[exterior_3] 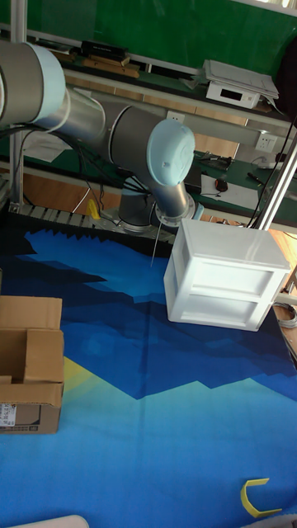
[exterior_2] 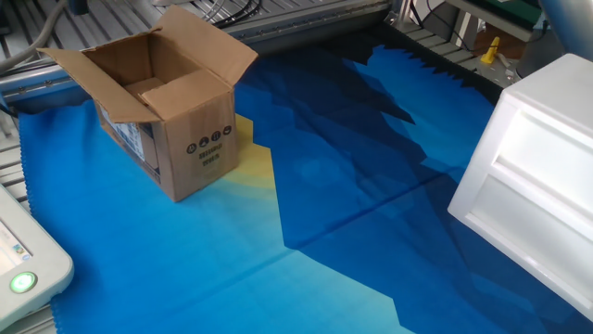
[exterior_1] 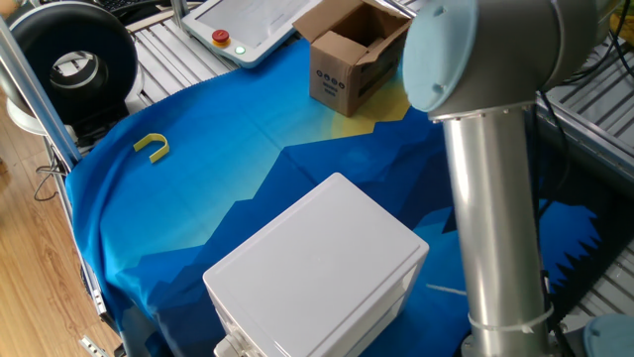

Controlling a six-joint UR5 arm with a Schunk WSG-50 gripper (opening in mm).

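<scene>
A white drawer unit stands on the blue patterned cloth; exterior view 3 shows its two-panel front. Further off on the cloth is an open cardboard box, flaps spread, with a cardboard piece visible inside. A yellow hook-shaped strip lies alone near the cloth's edge, also seen at the lower right of exterior view 3. The robot arm rises beside the drawer unit. No gripper fingers can be made out in any view. A thin pale rod shows beside the arm's lower end.
A tablet-like pendant with a red button rests beyond the cloth near the box. A black ring-shaped object stands off the cloth's corner. Between box and drawer unit the cloth is bare.
</scene>
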